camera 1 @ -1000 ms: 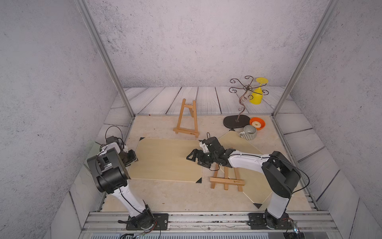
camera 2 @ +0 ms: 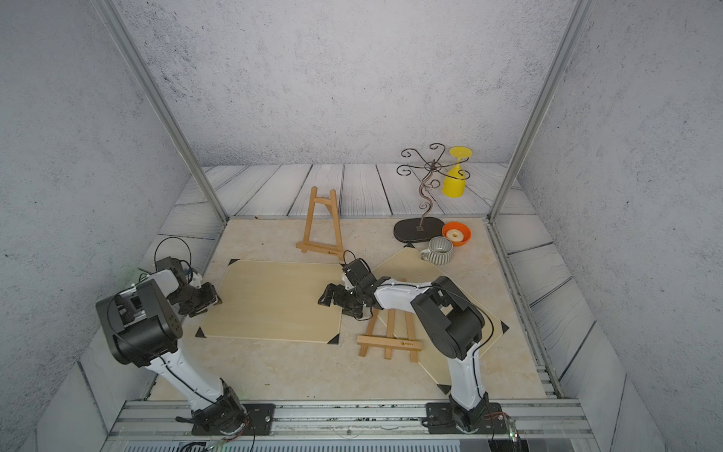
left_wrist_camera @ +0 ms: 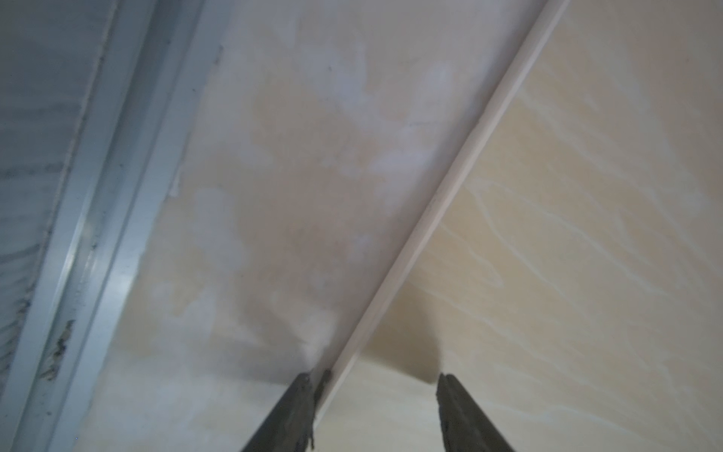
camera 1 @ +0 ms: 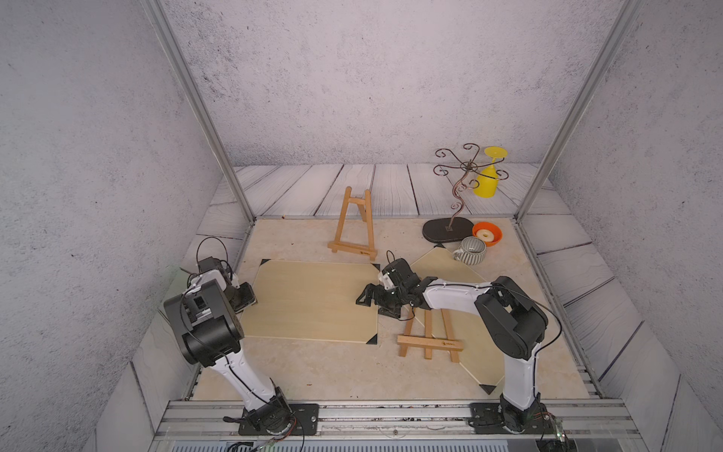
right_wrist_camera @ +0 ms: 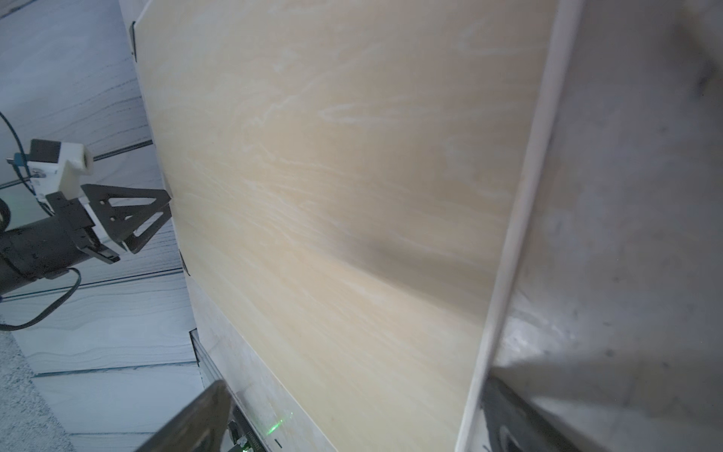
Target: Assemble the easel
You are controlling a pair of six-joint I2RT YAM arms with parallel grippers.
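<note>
A plywood board (camera 1: 308, 297) with dark corners lies flat between my grippers. My left gripper (camera 1: 245, 297) is low at its left edge; in the left wrist view its fingertips look apart, one beside the edge strip (left_wrist_camera: 430, 218), and whether it grips anything is unclear. My right gripper (camera 1: 365, 296) stands open at the board's right edge, one finger against it in the right wrist view. One small wooden easel (camera 2: 308, 218) stands behind the board; another (camera 2: 388, 342) lies front right, on a second board (camera 2: 429, 354).
At back right are a metal scroll stand (camera 1: 444, 229) with a yellow glass (camera 1: 485, 184), an orange bowl (camera 1: 493, 229) and a striped mug (camera 1: 470, 254). Aluminium rails border the table. The front left-middle tabletop is clear.
The board has shifted slightly left, with my left gripper moving a little left too. My right arm has changed its bend, its gripper staying by the board's right edge.
</note>
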